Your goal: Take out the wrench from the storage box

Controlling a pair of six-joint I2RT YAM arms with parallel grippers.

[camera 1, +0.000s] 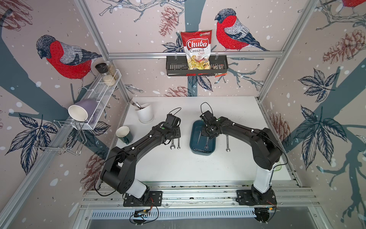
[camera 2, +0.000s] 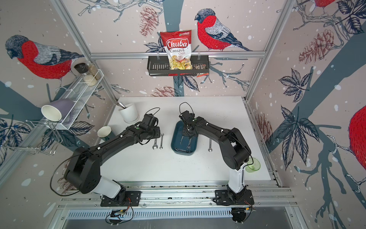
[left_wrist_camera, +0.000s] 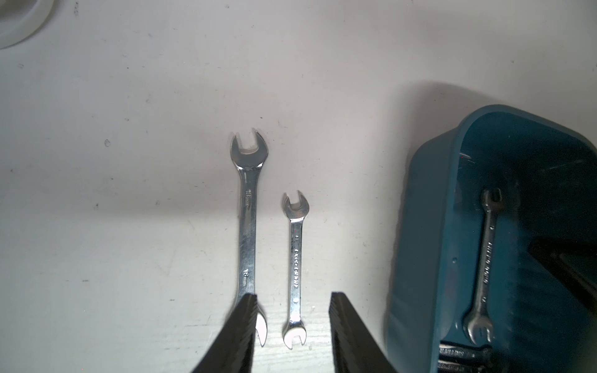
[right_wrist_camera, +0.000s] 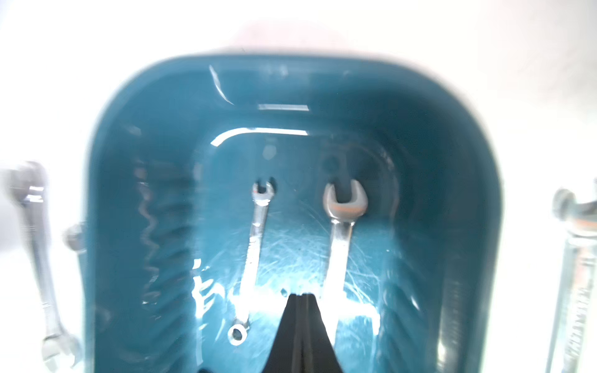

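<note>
The blue storage box (camera 2: 174,143) holds a smaller wrench (right_wrist_camera: 253,248) and a larger wrench (right_wrist_camera: 340,242), both lying on its floor. My right gripper is over the box, fingertips pressed together with nothing between them. In the right wrist view the larger wrench passes just to the right of those fingers, outside them, and its lower end is out of sight. To the left of the box, my left gripper stands open above the table, empty. Below it lie a long wrench (left_wrist_camera: 247,211) and a short wrench (left_wrist_camera: 295,261).
Another wrench (camera 1: 228,144) lies on the table right of the box. At back left stand a white utensil holder (camera 1: 145,113) and a mug (camera 1: 124,134). A green glass (camera 2: 252,164) is near the right edge. The front of the table is clear.
</note>
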